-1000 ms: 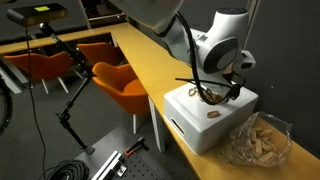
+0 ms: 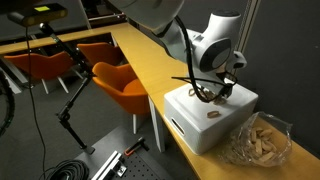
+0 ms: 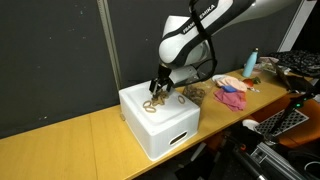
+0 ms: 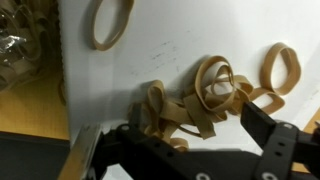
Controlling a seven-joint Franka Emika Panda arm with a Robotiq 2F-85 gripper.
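Tan rubber bands lie on top of a white box point(image 3: 155, 128). In the wrist view a tangled pile of bands point(image 4: 200, 112) sits between the two dark fingers of my gripper, which is open. The fingertips are spread to either side of the pile, low over the box top; whether they touch it I cannot tell. A single looped band point(image 4: 97, 32) lies apart at the upper left, and another band point(image 4: 268, 72) curls at the right of the pile. From outside, the arm partly covers the pile.
A clear plastic bag of tan bands point(image 2: 262, 143) rests on the wooden table point(image 2: 190, 157) beside the box. A dark wall stands close behind the box. Farther along the table are a pink cloth point(image 3: 232, 98) and a blue bottle point(image 3: 250, 64).
Over the last second my gripper has shifted left in exterior view 1 and come lower toward the bands on the box. The bag and box have stayed put.
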